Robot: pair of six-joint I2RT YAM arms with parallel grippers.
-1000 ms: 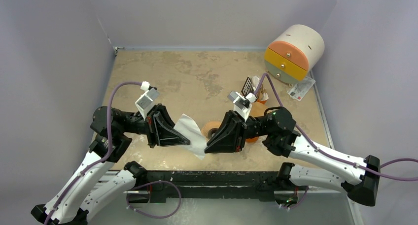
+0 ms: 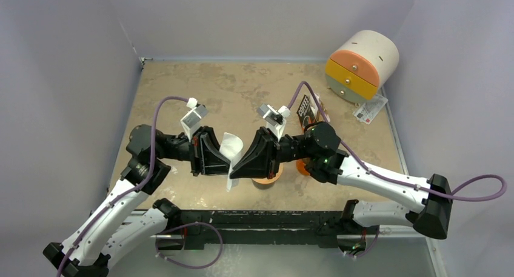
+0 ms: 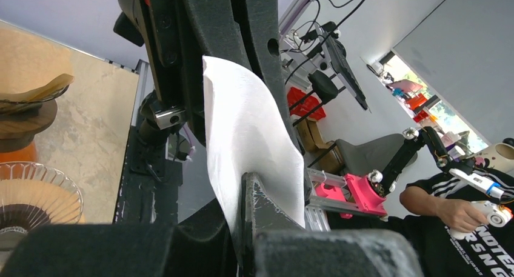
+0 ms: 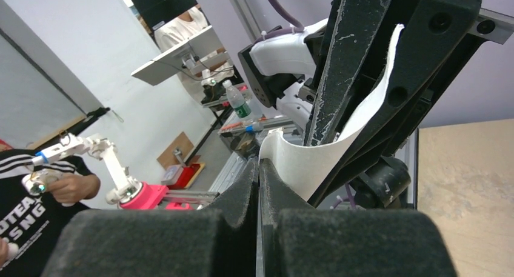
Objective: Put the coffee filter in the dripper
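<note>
A white paper filter (image 2: 233, 146) hangs upright between my two grippers, whose tips meet over the table. My left gripper (image 2: 228, 166) is shut on it; in the left wrist view the sheet (image 3: 248, 125) rises from between the fingers. My right gripper (image 2: 234, 171) is shut, the paper's edge running between its fingertips in the right wrist view. A clear ribbed dripper (image 3: 39, 186) sits below on the table, mostly hidden behind the grippers in the top view.
A drawer box (image 2: 354, 65) and a card (image 2: 368, 110) stand at the back right. An orange item (image 2: 303, 166) and a printed pack (image 2: 306, 110) are partly behind my right arm. The table's back left is clear.
My right gripper has moved left to meet the paper and my left gripper has moved slightly right. The paper now looks narrower and folded between them.
</note>
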